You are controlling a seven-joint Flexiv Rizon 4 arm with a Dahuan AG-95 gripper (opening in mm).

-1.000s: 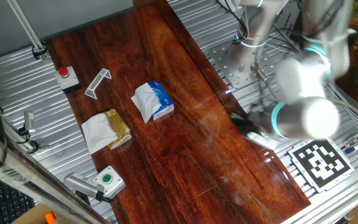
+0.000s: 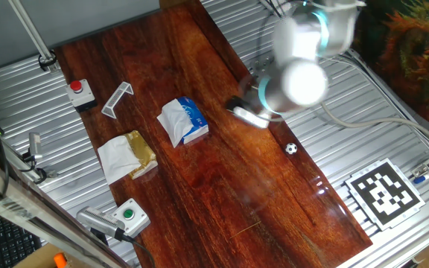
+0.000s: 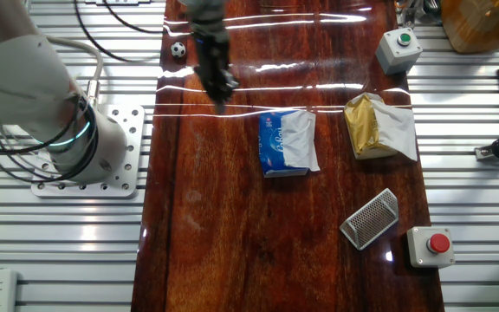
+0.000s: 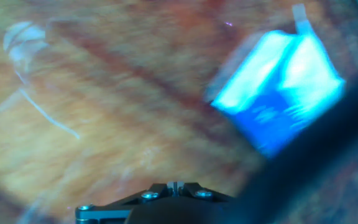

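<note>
My gripper (image 2: 243, 112) hangs over the table edge nearest the arm's base, blurred by motion. In the wrist view its fingertips (image 4: 175, 186) meet at the bottom of the picture, with nothing showing between them. A blue and white tissue pack (image 2: 185, 120) lies mid-table, apart from the gripper; the wrist view shows this pack (image 4: 278, 93) at upper right. Farther from the arm is a gold and white tissue pack (image 3: 378, 126). A small black and white ball (image 2: 291, 149) rests near the table edge by the arm.
Along the far side sit a white perforated bracket (image 3: 371, 218), a red-button box (image 3: 430, 247) and a green-button box (image 3: 398, 50). A black and white marker board (image 2: 384, 193) stands off the table. Both ends of the wooden tabletop (image 3: 215, 251) have free room.
The arm and gripper have swept up and leftward in exterior view 1, away from the marker board. The ball, hidden before, now shows. Packs, bracket and button boxes have stayed put.
</note>
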